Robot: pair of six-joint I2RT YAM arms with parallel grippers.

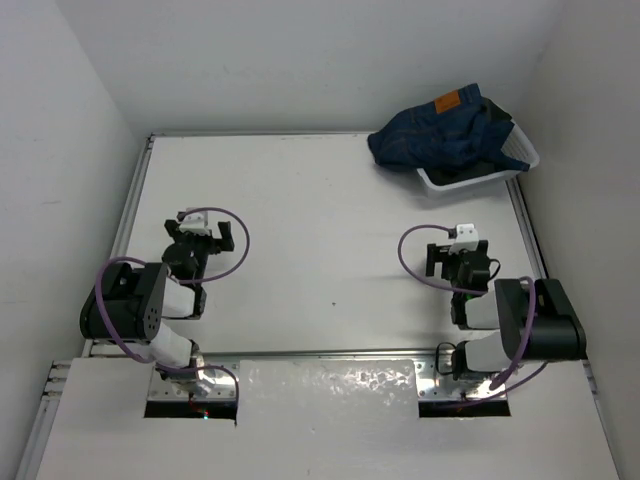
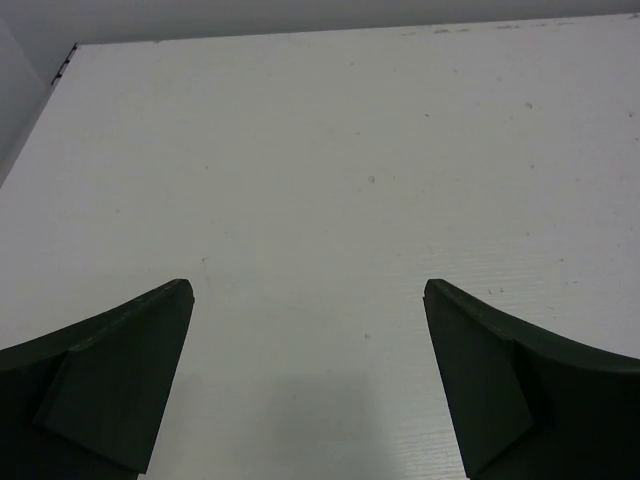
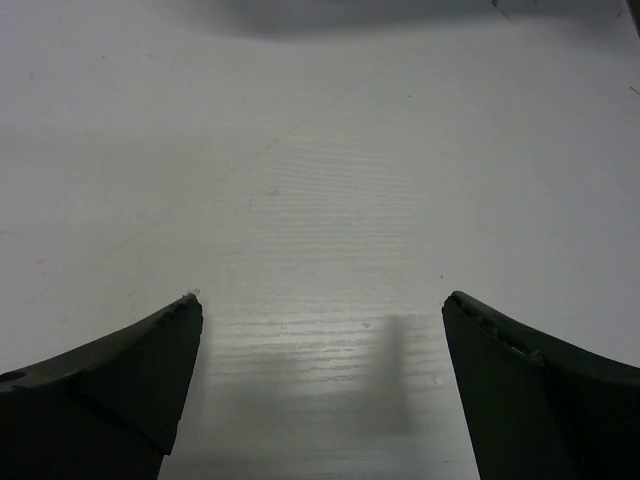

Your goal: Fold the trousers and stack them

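Dark blue denim trousers point(image 1: 435, 135) lie bunched in and over a white basket at the table's back right, one part hanging past its left side. A brown patch shows near their top edge. Over the left side of the table, my left gripper point(image 1: 199, 232) stands open, with only bare surface between its fingers in the left wrist view. My right gripper point(image 1: 457, 260) is open too, in front of the basket and apart from the trousers. Nothing lies between its fingers. How many garments the pile holds cannot be told.
The white basket point(image 1: 530, 150) sits in the back right corner, close to the right wall. Across the middle and left, the white table point(image 1: 300, 240) is bare. Walls stand close on the left, right and back.
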